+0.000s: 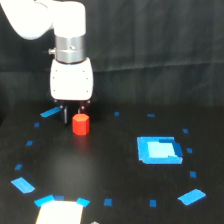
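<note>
A small red block (pixel 81 124) rests on the dark table, left of the middle. My gripper (pixel 75 107) is right behind and above it, below the white hand (pixel 71 80). One dark finger (pixel 65 113) shows just left of the block. The other finger is partly lost against the dark background above the block's right side. The fingers look spread apart. Whether either one touches the block cannot be made out.
To the right lies a blue-edged square with a white centre (pixel 160 150). Several blue tape marks are scattered over the dark table. A pale object (pixel 60 212) stands at the front left edge. The table between block and square is clear.
</note>
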